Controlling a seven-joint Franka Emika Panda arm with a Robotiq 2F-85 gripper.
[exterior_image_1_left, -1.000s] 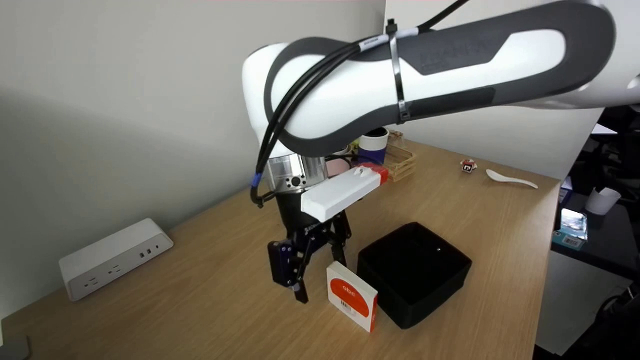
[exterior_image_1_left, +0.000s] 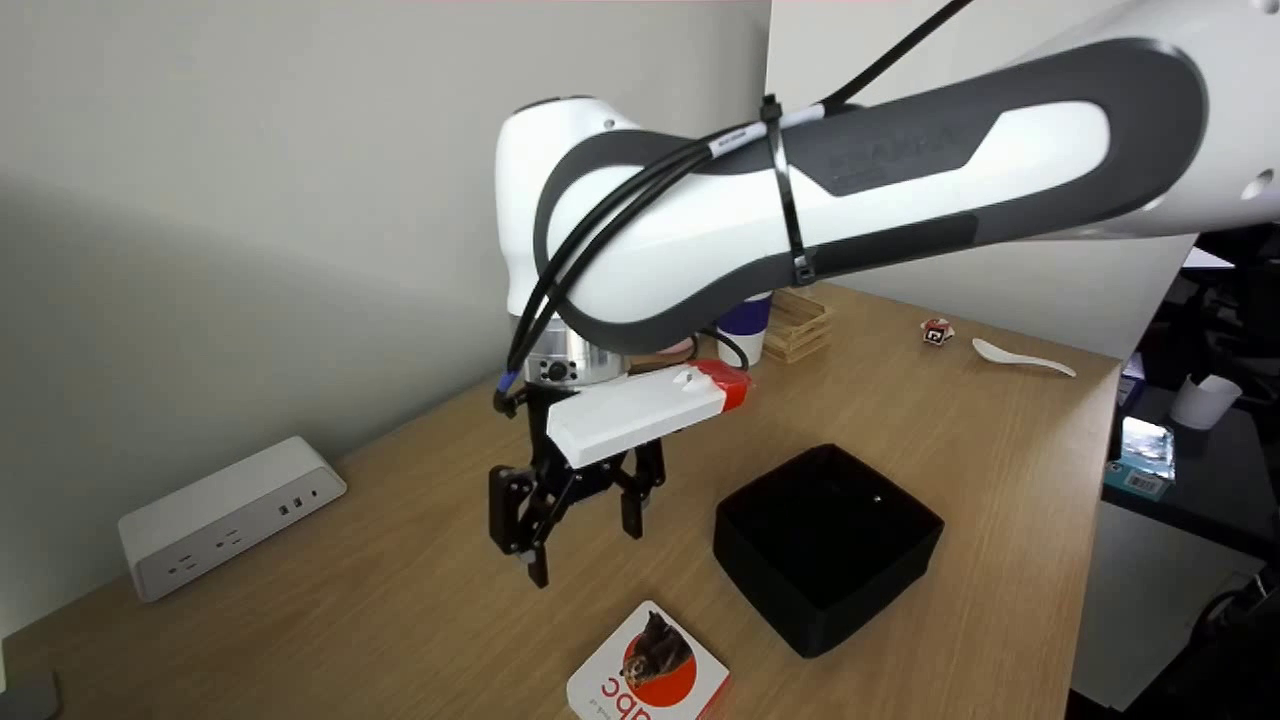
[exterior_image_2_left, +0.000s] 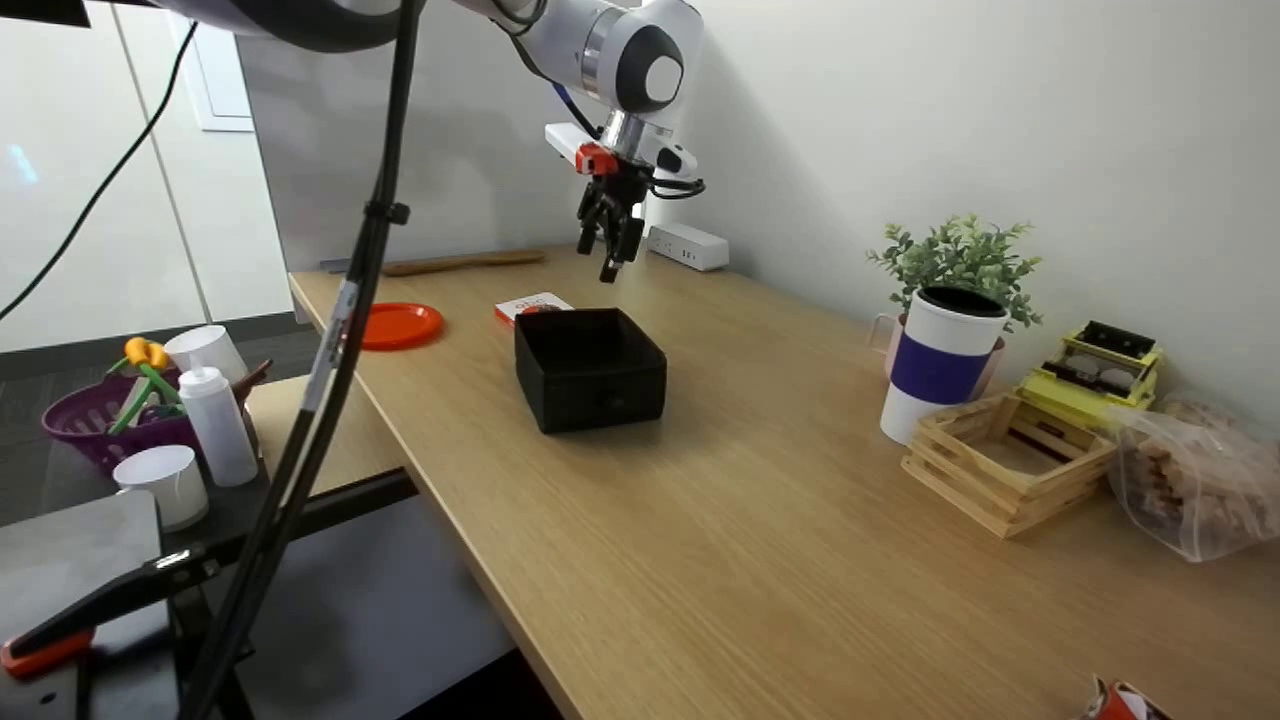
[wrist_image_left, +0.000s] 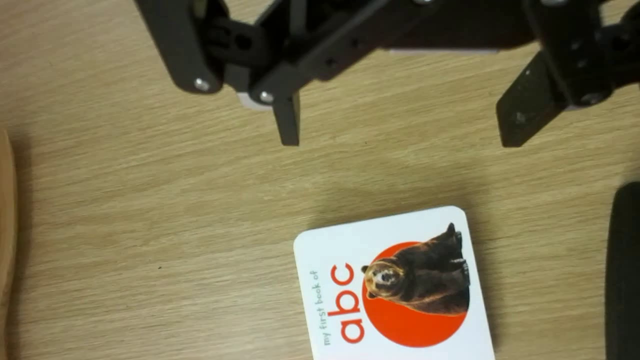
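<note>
A small white board book (wrist_image_left: 402, 300) with a bear and red "abc" on its cover lies flat on the wooden table. In exterior view 1 the book (exterior_image_1_left: 648, 672) sits in front of a black open box (exterior_image_1_left: 828, 546), a small gap between them. The inside of the box (exterior_image_2_left: 590, 372) looks empty. Above the table, behind the book, hangs my gripper with its fingers wide apart and only bare table seen between them. In exterior view 2 the gripper (exterior_image_2_left: 600, 258) hovers past the far side of the box.
A white power strip (exterior_image_1_left: 234, 516) stands by the wall. A red plate (exterior_image_2_left: 402, 325) lies near the table's edge. A cup (exterior_image_2_left: 944, 360), a wooden crate (exterior_image_2_left: 1002, 480) and a plastic bag (exterior_image_2_left: 1200, 480) occupy the wall side. Much of the table's middle is bare.
The book stood upright against the box beside my open gripper; now it lies flat, face up, nearer the camera. My gripper has shifted left in exterior view 1.
</note>
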